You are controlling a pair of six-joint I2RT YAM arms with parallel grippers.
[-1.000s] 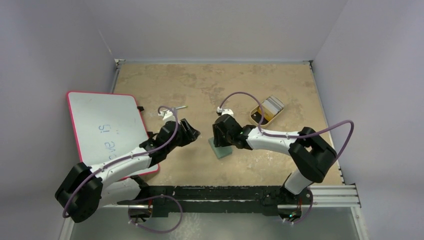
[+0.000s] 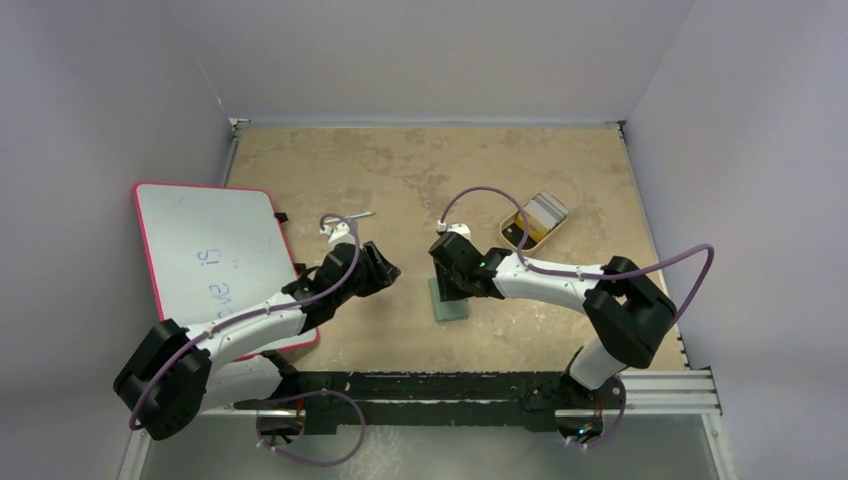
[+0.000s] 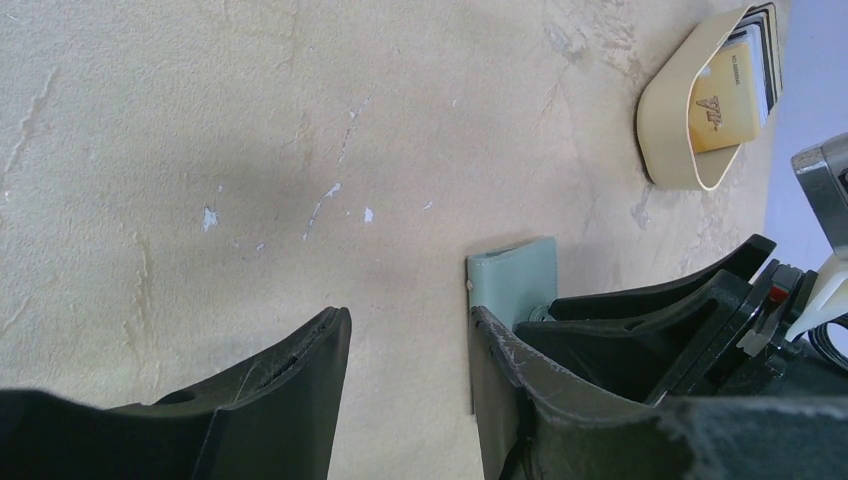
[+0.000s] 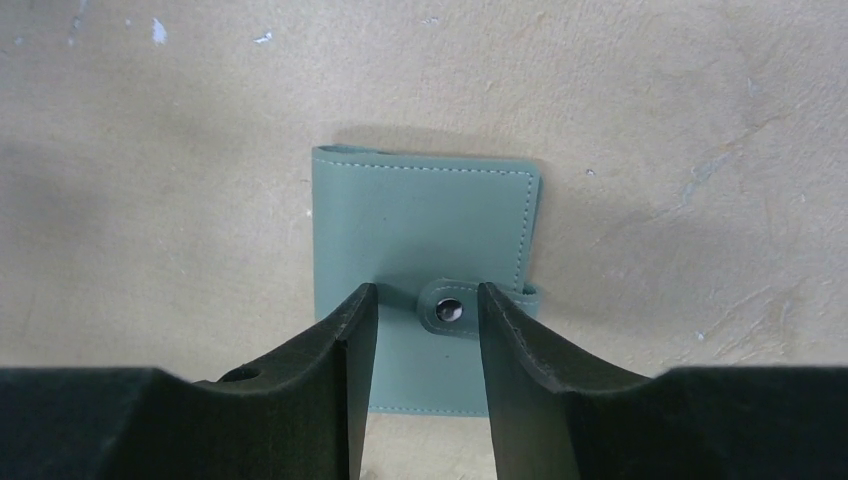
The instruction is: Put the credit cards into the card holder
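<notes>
The card holder, a grey-green stitched wallet (image 4: pixel 420 220), lies flat on the table with its snap strap fastened. In the top view part of the wallet (image 2: pixel 451 309) is hidden under the right arm. Over it my right gripper stands open, the fingertips on either side of the strap's snap and nothing gripped. To the left of the wallet, my left gripper hangs above bare table, part open and empty. Several cards (image 3: pixel 728 98) stand in a beige box (image 3: pixel 660 120), one yellow; the same box (image 2: pixel 545 240) is at the right in the top view.
A whiteboard (image 2: pixel 215 260) with a red edge lies at the left. Near its top right corner is a thin pale stick (image 2: pixel 358 215). The back of the table (image 2: pixel 400 165) is free.
The wallet has turned so that its sides now run straighter with the table, and it sits slightly to the right. My right gripper has shifted a little right and nearer the front; the left has barely moved.
</notes>
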